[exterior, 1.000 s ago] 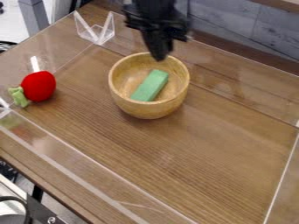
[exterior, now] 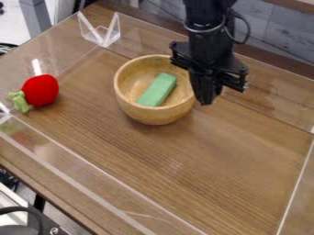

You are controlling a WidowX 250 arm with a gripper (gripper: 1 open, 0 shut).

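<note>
My gripper (exterior: pixel 208 92), a black arm coming down from the top, hangs over the right rim of a wooden bowl (exterior: pixel 147 115); its fingertips are small and dark, and whether anything is between them is hard to see. A green block (exterior: pixel 157 90) lies in the bowl.
A red round object with a green top (exterior: pixel 40 90) lies at the left. A clear plastic piece (exterior: pixel 101 27) stands at the back left. The right and front of the wooden table (exterior: pixel 208 184) are bare. A black cable is at the lower left corner.
My gripper has come down and slightly right, from behind the bowl to over its right side. The objects on the table look unmoved.
</note>
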